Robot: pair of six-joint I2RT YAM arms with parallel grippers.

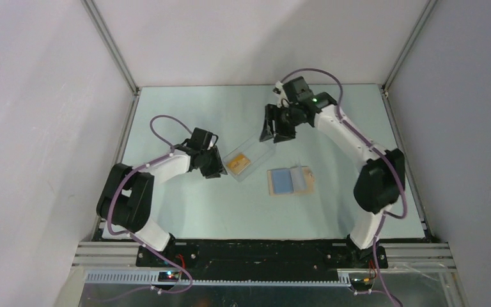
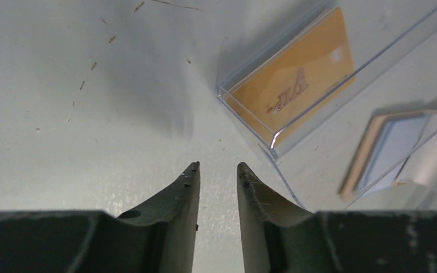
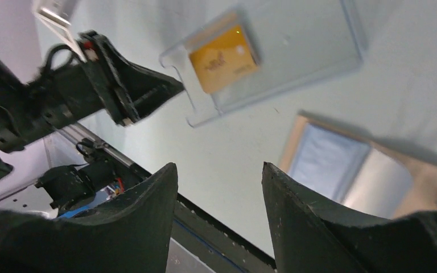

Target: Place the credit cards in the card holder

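Observation:
A clear acrylic holder (image 1: 262, 150) lies on the table with an orange card (image 1: 238, 164) inside its near-left end; the same card (image 2: 293, 85) shows up close in the left wrist view. Right of it a tan card wallet (image 3: 293, 153) holds a blue card (image 1: 282, 181) and a pale flap (image 1: 298, 180). My left gripper is low over the table just left of the holder, its fingers part open with a gap and nothing between them. My right gripper is raised above the holder's far end, open and empty.
The white table (image 1: 230, 217) is mostly clear around both objects. Walls bound it at left, right and back, and a dark strip (image 1: 256, 256) runs along the front edge.

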